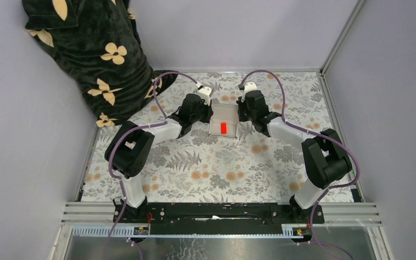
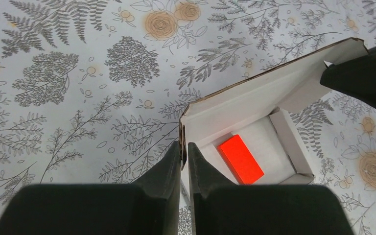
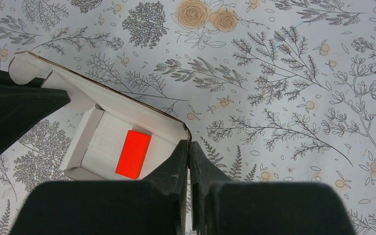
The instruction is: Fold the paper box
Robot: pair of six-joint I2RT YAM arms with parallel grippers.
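An open white cardboard box stands between both grippers in the top view, with a red block inside it. Its raised flap runs diagonally in the left wrist view, where my left gripper is shut on one corner of it. In the right wrist view my right gripper is shut on a corner of the raised flap. In each wrist view the other gripper's dark fingers reach in at the flap's far end. The box's lower part is partly hidden by the fingers.
A dark floral blanket lies piled at the back left. The patterned tabletop is clear in front of the box and to either side of the arms. Walls border the table at back, left and right.
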